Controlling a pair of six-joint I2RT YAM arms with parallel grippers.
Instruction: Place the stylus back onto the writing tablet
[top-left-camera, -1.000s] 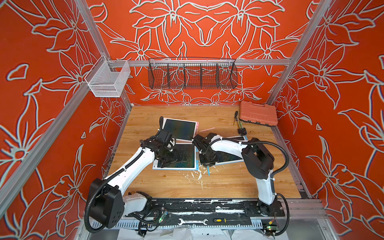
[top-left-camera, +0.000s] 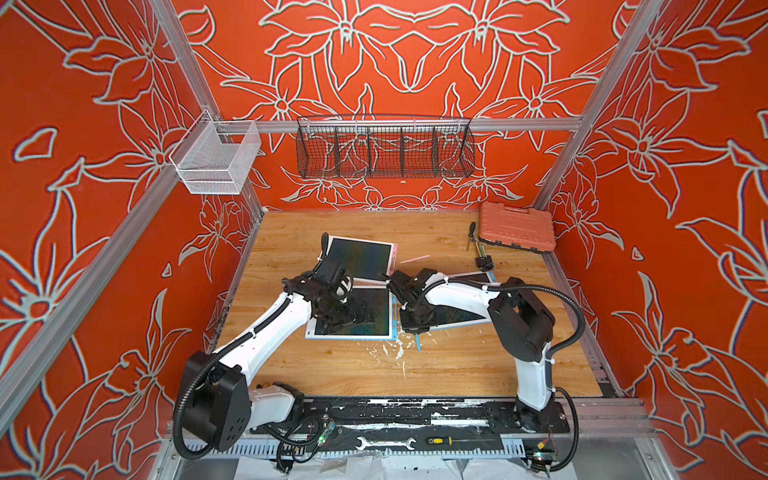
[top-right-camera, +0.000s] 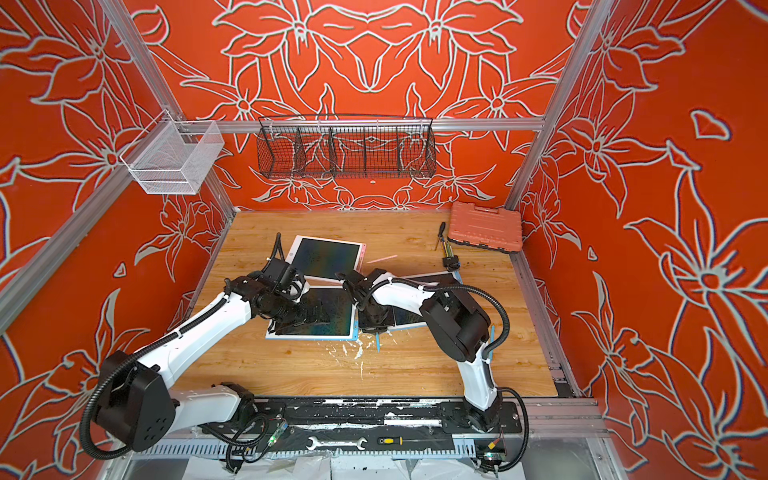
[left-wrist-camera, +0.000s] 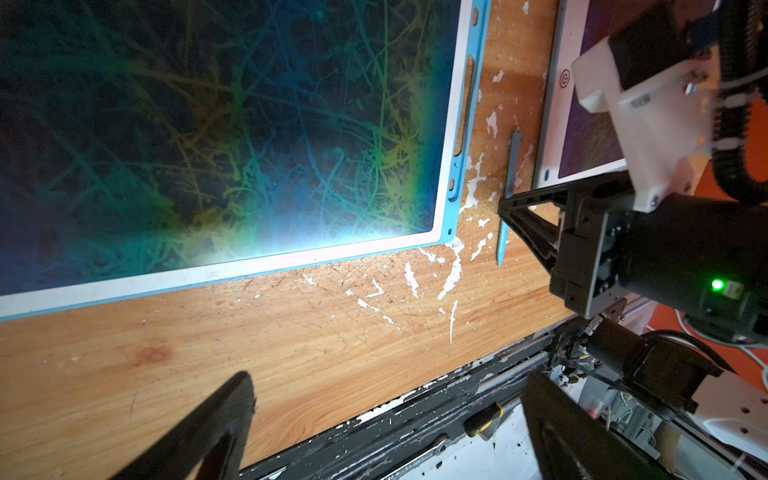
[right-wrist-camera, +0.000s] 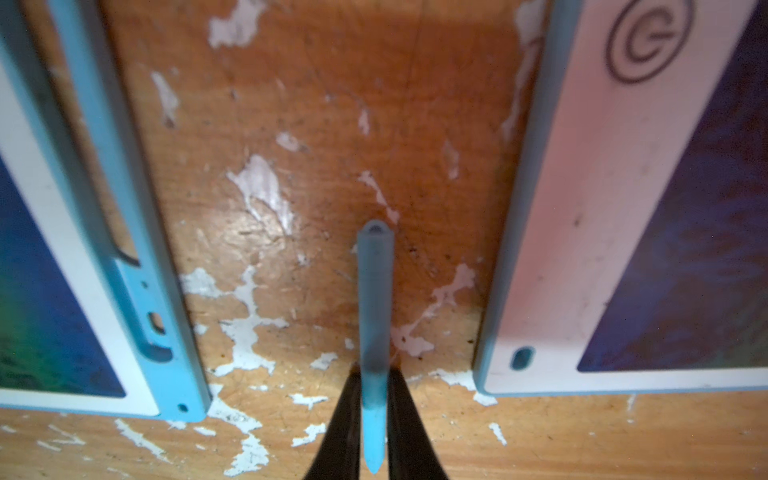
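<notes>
A slim blue stylus (right-wrist-camera: 375, 304) lies on the wood between two writing tablets, its pointed end toward the bottom of the right wrist view. My right gripper has a finger close along each side of it; whether both press on it cannot be told. From the left wrist view, the same stylus (left-wrist-camera: 512, 164) appears flat under the right gripper. Left of it is the blue-edged tablet (left-wrist-camera: 320, 254), whose side has an empty slot. Another blue-edged tablet (right-wrist-camera: 560, 240) is on the right. My left gripper is open above the left tablet, its fingers far apart and empty.
A pink-edged tablet (top-left-camera: 360, 260) and a pink stylus (top-left-camera: 415, 258) are farther back. An orange case (top-left-camera: 516, 226) and tools (top-left-camera: 480, 248) occupy the back right. Another thin blue piece (top-right-camera: 492, 337) lies right of the right arm. A wrench and a yellow-handled screwdriver lie on the front strip.
My right arm has shifted very slightly to the right and nearer the front. The left arm stays almost still, and the tablets have not moved.
</notes>
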